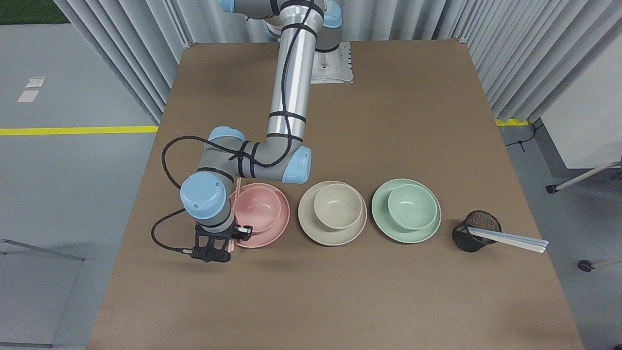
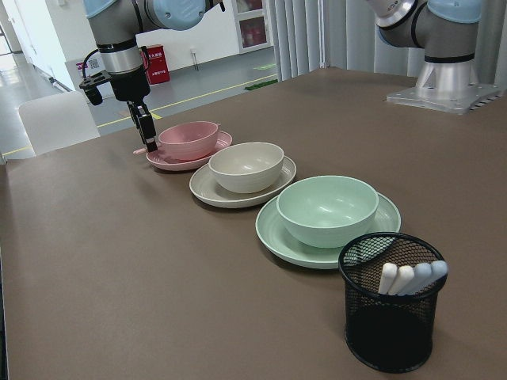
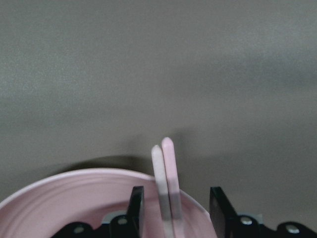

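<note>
A pair of pink chopsticks (image 3: 170, 168) rests across the rim of a pink plate (image 3: 74, 198), partly hidden under the arm in the front view. My gripper is open, its two black fingers either side of the chopsticks. In the left view the gripper (image 2: 149, 144) is low at the left edge of the pink plate, with the pink bowl (image 2: 188, 138) just to the right of it.
To the right stand a cream bowl (image 1: 337, 205) on its plate, a green bowl (image 1: 411, 206) on its plate, and a black mesh cup (image 1: 466, 240) with white and blue chopsticks. The table front (image 1: 338, 303) is clear.
</note>
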